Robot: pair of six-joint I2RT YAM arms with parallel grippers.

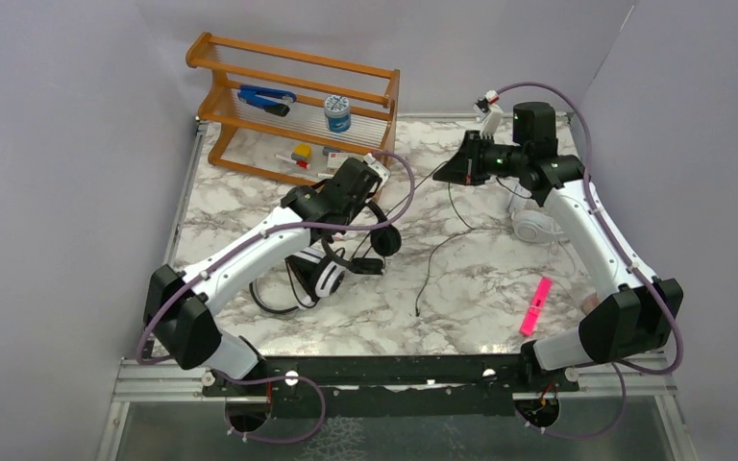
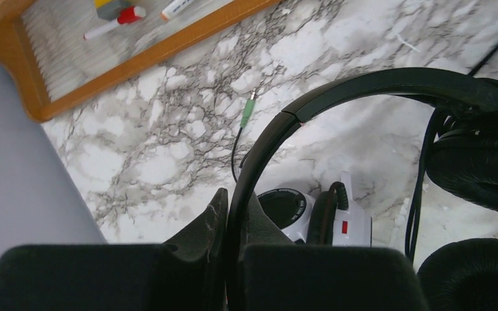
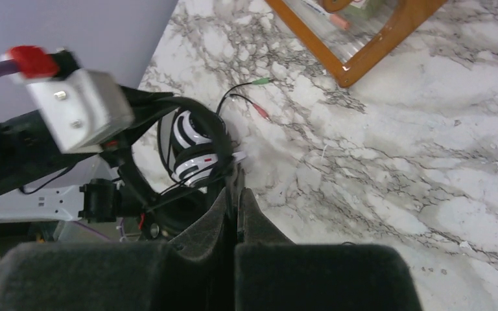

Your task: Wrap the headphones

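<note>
Black headphones hang tilted from my left gripper, which is shut on their headband [image 2: 376,79]. In the top view, their ear cups [image 1: 385,240] are low over the middle of the table, left of my right gripper [image 1: 442,176]. A thin black cable [image 1: 408,200] stretches from the headphones up to that right gripper, which is shut on it; its loose end [image 1: 430,269] trails down to the table. In the right wrist view, the fingers [image 3: 207,227] are closed together, with the cable barely visible between them.
White-and-black headphones [image 1: 319,277] lie beneath the left arm, their green plug [image 2: 248,111] toward the wooden shelf [image 1: 293,110]. White headphones [image 1: 535,228] rest partly under the right arm. A pink strip [image 1: 536,307] lies at the front right. The table's front middle is mostly clear.
</note>
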